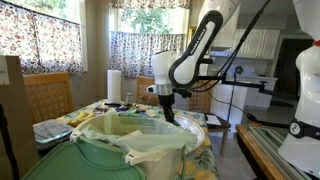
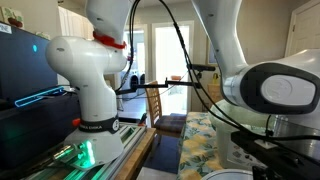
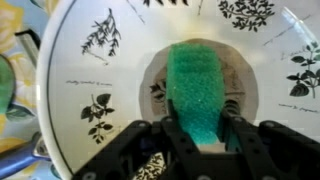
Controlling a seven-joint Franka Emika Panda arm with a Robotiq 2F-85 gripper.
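Observation:
A green sponge [image 3: 195, 85] is between the fingers of my gripper in the wrist view, and the fingers are shut on it. Beneath it lies a round white plate [image 3: 125, 60] decorated with herb drawings and handwriting. The sponge covers part of the brown patch at the plate's middle. Whether the sponge touches the plate I cannot tell. In exterior view 1 the gripper [image 1: 168, 108] points down over the table behind the bin, and the sponge is too hidden to make out there.
A bin with a pale plastic liner [image 1: 125, 128] stands in front of the arm, a green lid [image 1: 85, 160] beside it. A paper towel roll [image 1: 114, 85] is at the back. Chairs flank the table, with a wooden edge [image 1: 262, 155] to the right.

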